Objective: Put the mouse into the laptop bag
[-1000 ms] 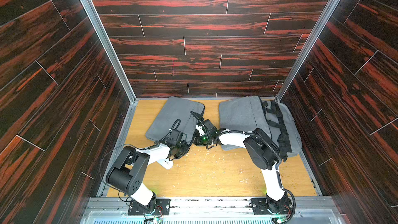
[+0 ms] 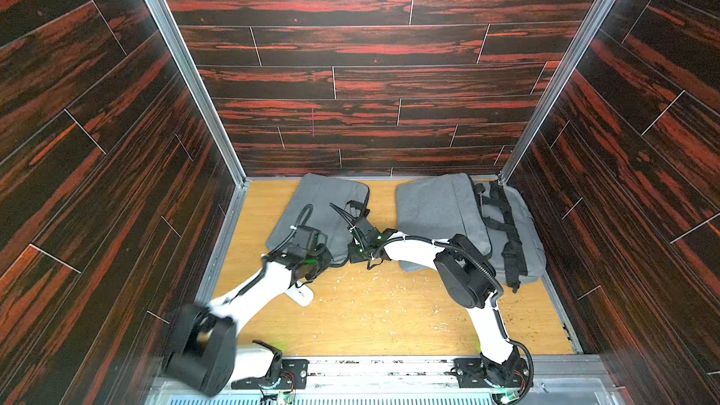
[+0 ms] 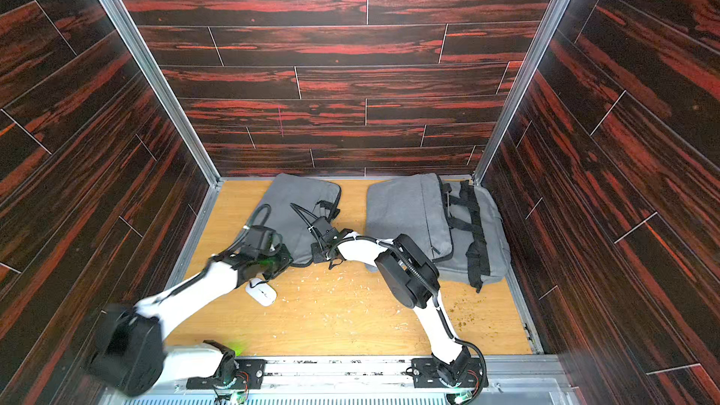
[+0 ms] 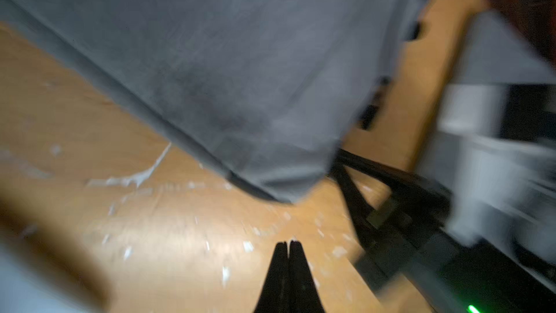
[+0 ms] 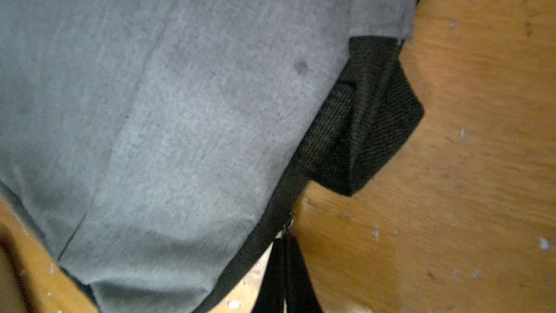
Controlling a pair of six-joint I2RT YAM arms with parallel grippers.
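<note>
The white mouse (image 2: 301, 294) lies on the table at the front left, partly hidden under my left arm. Behind it is a flat grey laptop bag (image 2: 318, 202) with dark edge trim. Over the table just in front of the bag's corner, my left gripper is shut with nothing showing between its tips. My right gripper is shut at the black trim along the bag's side. A small metal piece, like a zipper pull (image 5: 289, 222), shows right at its tips; I cannot tell whether they grip it.
Grey folded bags (image 2: 442, 206) with black straps (image 2: 512, 243) lie at the right. A loose black strap (image 5: 370, 139) sticks out from the left bag's side. Bare table (image 2: 390, 315) stretches across the front middle.
My left arm has swung back and to the left, blurred by motion, its gripper drawing off from the bag's corner. The right gripper has shifted slightly left. The mouse has not moved.
</note>
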